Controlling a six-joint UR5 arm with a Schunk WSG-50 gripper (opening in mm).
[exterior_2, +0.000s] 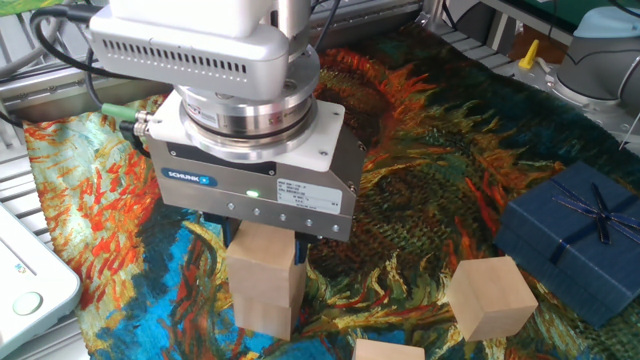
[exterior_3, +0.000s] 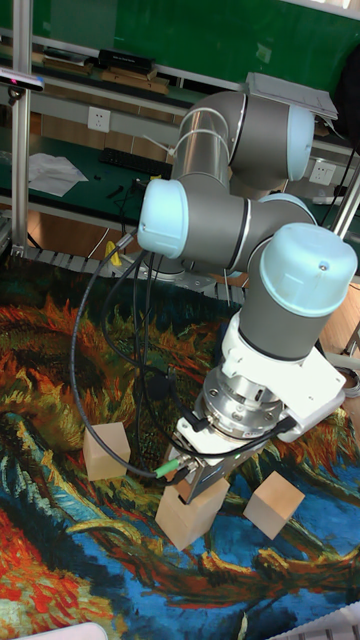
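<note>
In exterior view 2 my gripper (exterior_2: 267, 250) points down, shut on a plain wooden block (exterior_2: 260, 265), with a dark finger (exterior_2: 301, 252) on its right side. Directly beneath is a second wooden block (exterior_2: 262, 317), its faces nearly lined up with the held one. Whether the two blocks touch or a thin gap remains, I cannot tell. In exterior view 3 the wooden stack (exterior_3: 192, 519) shows below the gripper body, which hides most of the fingers.
A loose wooden block (exterior_2: 491, 298) lies to the right, and another block (exterior_2: 388, 350) is cut off at the bottom edge. Farther right sits a blue gift box (exterior_2: 575, 235). A white device (exterior_2: 35, 290) stands at the left. Patterned cloth covers the table.
</note>
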